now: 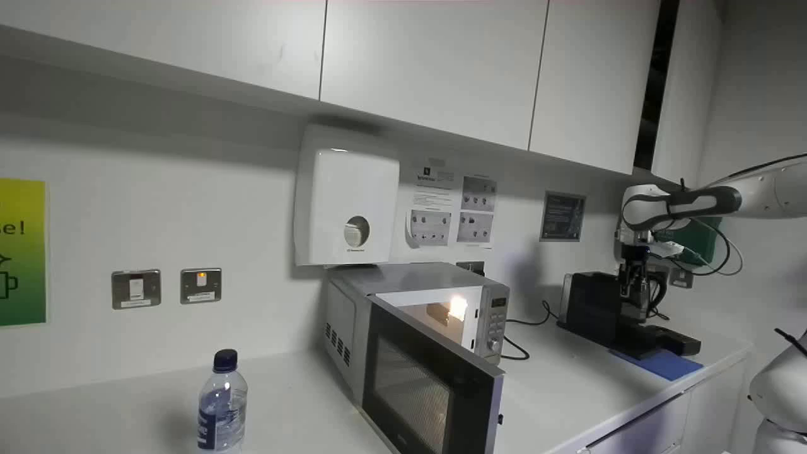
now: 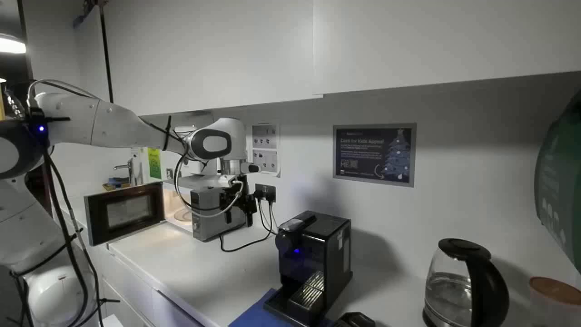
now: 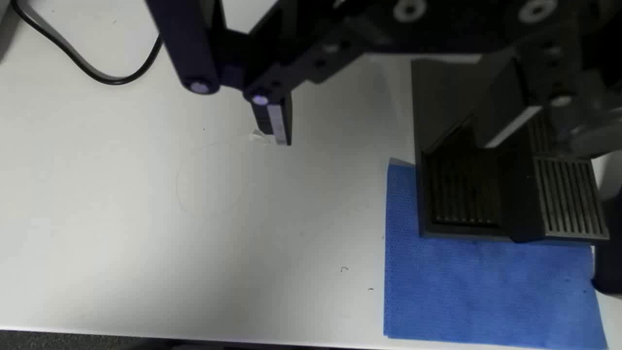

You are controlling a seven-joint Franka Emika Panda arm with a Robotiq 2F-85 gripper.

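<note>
My gripper is open in the wrist view. Its two fingers (image 3: 275,123) stand far apart, and only the white counter and part of the coffee machine appear beyond the gap. In exterior view 2, the gripper (image 2: 239,211) points down above the counter, between the microwave (image 2: 202,218) and the black coffee machine (image 2: 333,240). The microwave door (image 1: 423,378) stands wide open in exterior view 1, with a light on inside. A blue cloth (image 3: 466,291) lies flat under the coffee machine's front.
A clear bottle (image 1: 222,412) with a dark cap stands left of the microwave. The glass kettle (image 2: 449,283) is right of the coffee machine. Black cables (image 2: 250,245) trail along the wall side, and cupboards (image 1: 431,60) overhang the counter. Much of the counter (image 3: 146,221) before the coffee machine is bare.
</note>
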